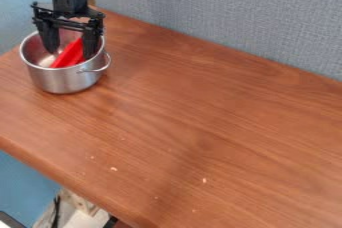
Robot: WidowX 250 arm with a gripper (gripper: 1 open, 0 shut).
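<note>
A silver metal pot [63, 79] with side handles stands at the left of the wooden table. A long red object [68, 56] lies inside it, partly hidden by the pot's wall and my gripper. My black gripper [70, 40] hangs over the pot from above, open, its fingers straddling the red object and reaching down to the rim or inside it.
The wooden table [214, 132] is clear to the right of the pot and in front of it. A grey padded wall [234, 12] runs along the back. The table's edge drops to a blue area at the lower left.
</note>
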